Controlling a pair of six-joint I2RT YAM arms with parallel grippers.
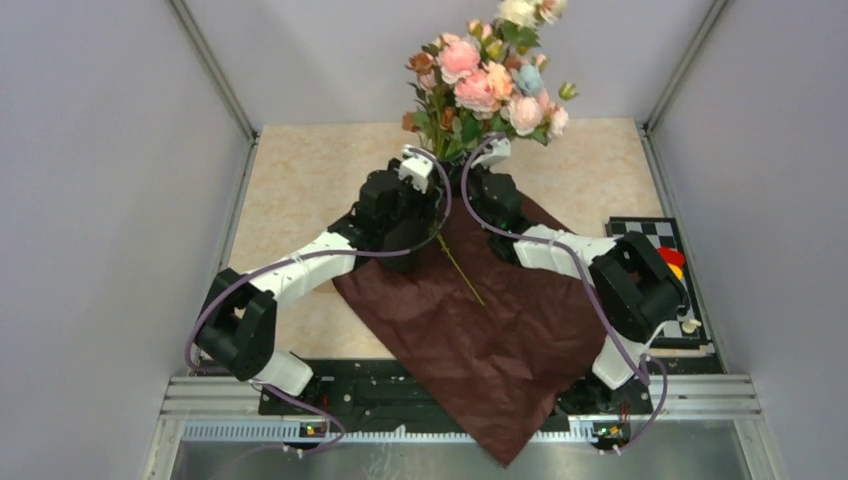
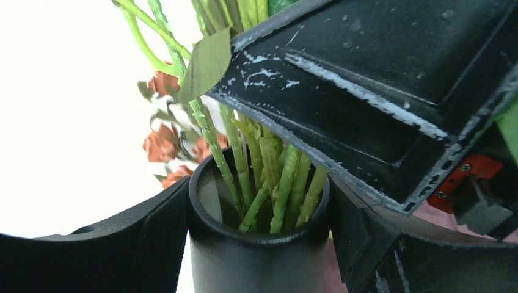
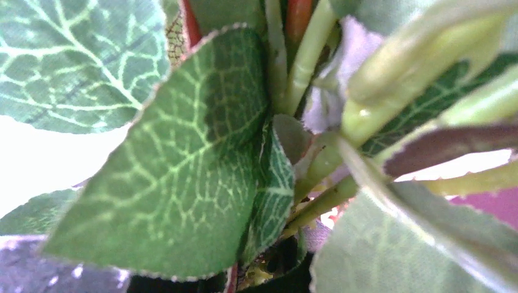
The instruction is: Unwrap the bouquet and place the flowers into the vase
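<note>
A dark cylindrical vase [image 2: 259,265] fills the lower middle of the left wrist view, its mouth facing up. My left gripper is shut on it, one finger against each side near the rim. Several green stems [image 2: 287,183] reach down inside that rim. Just above the mouth, a black finger of my right gripper [image 1: 462,172] crosses in front of the stems, shut on the bunch. Pink, peach and white flowers [image 1: 480,85] spread above both grippers in the top view. Leaves [image 3: 177,165] crowd the right wrist view and hide most of the right fingers.
A brown cloth [image 1: 500,330] covers the middle of the table, with a thin yellow-green stem [image 1: 460,268] on it. At the right edge is a checkered board [image 1: 640,232] holding red and yellow pieces. The table's left and back right areas are bare.
</note>
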